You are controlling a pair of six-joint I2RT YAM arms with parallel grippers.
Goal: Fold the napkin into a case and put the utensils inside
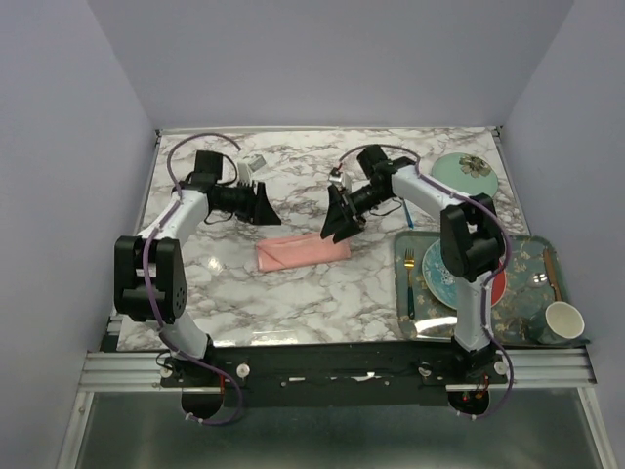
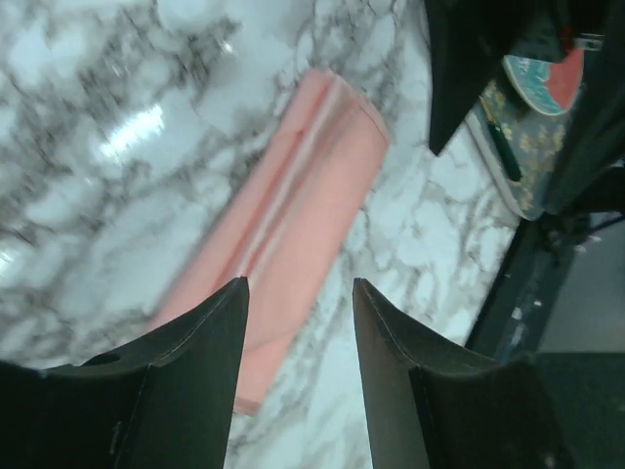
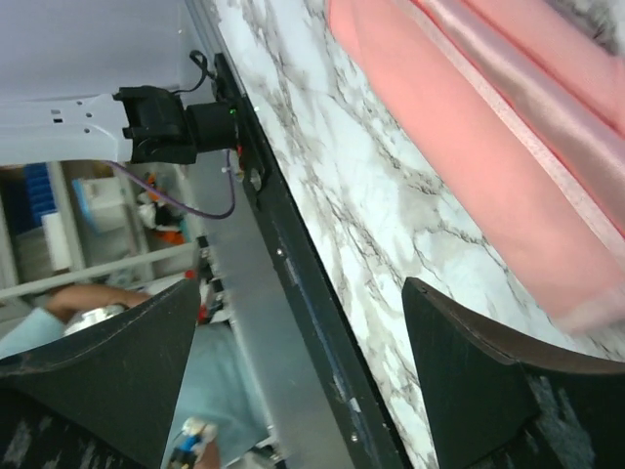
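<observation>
A long, narrow folded pink napkin (image 1: pixel 298 254) lies flat at the middle of the table, with ridged folds along its length in both wrist views (image 2: pixel 303 234) (image 3: pixel 498 166). My left gripper (image 1: pixel 264 213) is raised behind the napkin's left end, its fingers apart and empty (image 2: pixel 297 288). My right gripper (image 1: pixel 342 221) is over the napkin's right end, open, with nothing between its fingers. A fork (image 1: pixel 409 283) lies at the left side of the tray on the right.
The tray (image 1: pixel 518 327) holds a blue-and-red plate, a mug (image 1: pixel 563 320) and another utensil, partly under my right arm. A green plate (image 1: pixel 469 171) sits at back right. Bare marble surrounds the napkin.
</observation>
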